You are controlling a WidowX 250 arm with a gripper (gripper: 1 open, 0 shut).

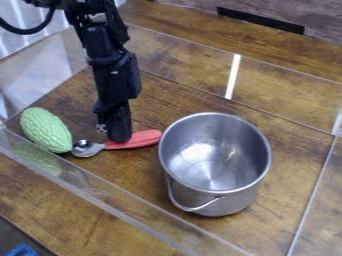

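My black gripper (115, 133) is low over a spoon with a red handle (138, 139), just behind the handle; it looks shut, though whether anything is between its fingertips is hard to see. The spoon's metal bowl (86, 148) lies toward the left, beside a green ridged vegetable-like object (46, 129). A steel pot (214, 185) with a wire handle stands to the right, close to the red handle's end.
The wooden table (267, 90) is clear behind the pot and to the upper right. Clear panel edges run along the left and right sides. A blue item (16, 248) shows at the bottom left corner.
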